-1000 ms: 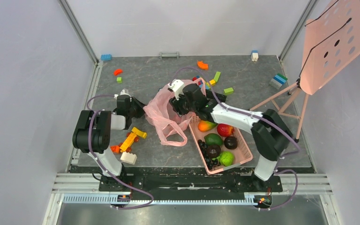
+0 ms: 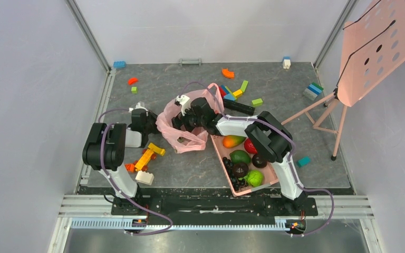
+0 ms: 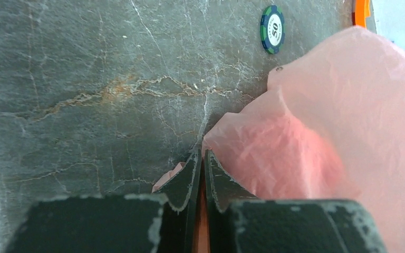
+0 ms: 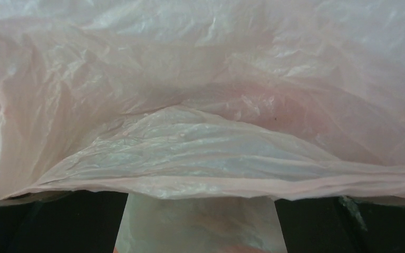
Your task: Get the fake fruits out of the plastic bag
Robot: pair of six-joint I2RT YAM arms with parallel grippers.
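The pink plastic bag [image 2: 190, 143] lies mid-table with its mouth spread. At the bag's left edge my left gripper is shut on the thin plastic, with pink film between and around its fingers. My right gripper is open and reaches down into the bag; bag film crosses in front of its fingers. Through the film a vague reddish patch [image 4: 290, 113] shows, too blurred to name. Fake fruits sit in a pink basket [image 2: 222, 167]: a mango [image 2: 233, 140], a red fruit [image 2: 250, 146], an avocado [image 2: 239, 156], dark grapes [image 2: 231, 176] and others.
Behind the bag lie a black cylinder [image 2: 238, 107] and several bricks. A yellow toy [image 2: 145, 159] and a white brick [image 2: 144, 177] are near the left arm. A poker chip [image 3: 272, 29] lies beside the bag. A pink stand [image 2: 327, 113] occupies the right.
My right gripper has moved left and deeper into the bag, its arm swinging left over the basket. The bag's front loop has shifted and its left side bulges toward the left gripper, which stays put.
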